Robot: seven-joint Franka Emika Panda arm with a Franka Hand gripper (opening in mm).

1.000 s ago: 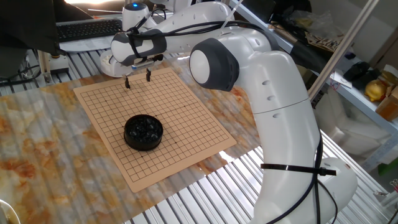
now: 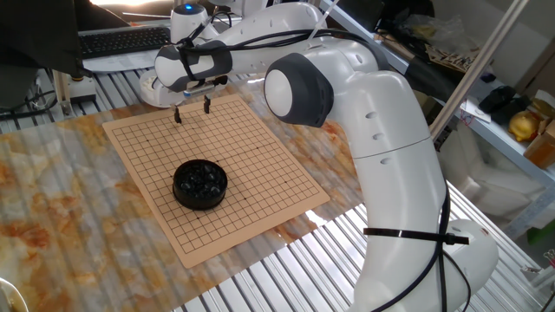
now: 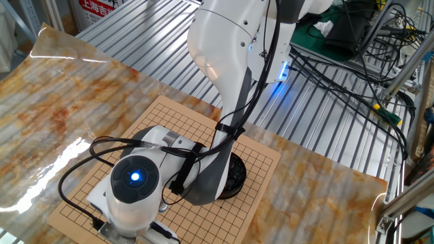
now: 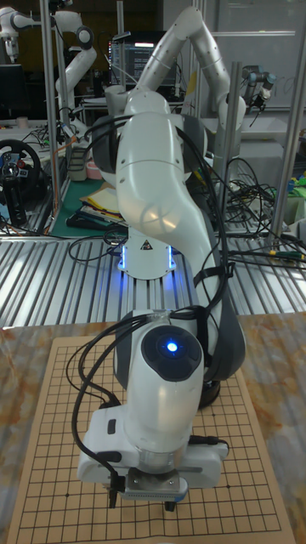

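Observation:
A round black bowl (image 2: 200, 185) of dark pieces rests on the tan grid board (image 2: 260, 147), towards the robot's base. Two dark fingers, spread well apart, mark my gripper (image 2: 192, 114) as open over the board's far end. Nothing shows between them. In exterior view 2 the arm covers part of the bowl (image 3: 234, 177) and the gripper's fingers are out of sight. From the front, in exterior view 3, the hand hangs above the board (image 4: 54, 453), and the bowl (image 4: 210, 393) is mostly hidden behind the arm.
A marbled sheet (image 2: 69, 199) lies under the board, over a ribbed metal table (image 3: 142, 54). A keyboard (image 2: 123, 42) sits beyond the far edge. The board's surface around the bowl is bare. Loose cables (image 3: 339, 108) lie near the base.

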